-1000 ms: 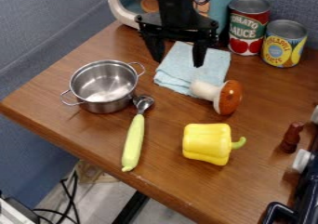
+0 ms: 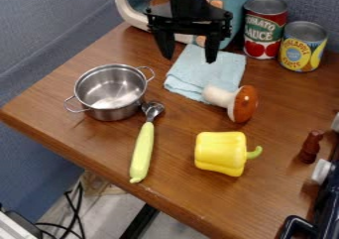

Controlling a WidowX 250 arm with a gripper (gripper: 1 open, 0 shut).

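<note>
My black gripper (image 2: 188,45) hangs at the top centre over a folded light blue cloth (image 2: 201,76), its two fingers spread apart with nothing seen between them. A steel pot (image 2: 110,87) sits on the left of the wooden table (image 2: 146,208). Beside it lies a metal scoop with a pale yellow-green handle (image 2: 142,153). A toy mushroom (image 2: 235,102) rests by the cloth, and a yellow pepper (image 2: 224,153) is at the lower middle.
A tomato sauce can (image 2: 264,29) and a pineapple can (image 2: 302,49) stand at back right. A small brown bottle (image 2: 310,149) and a black appliance (image 2: 308,223) line the right edge. The table's front middle is occupied by the yellow pepper and the scoop's yellow-green handle.
My gripper has shifted very slightly since a second ago; the objects on the table have not moved.
</note>
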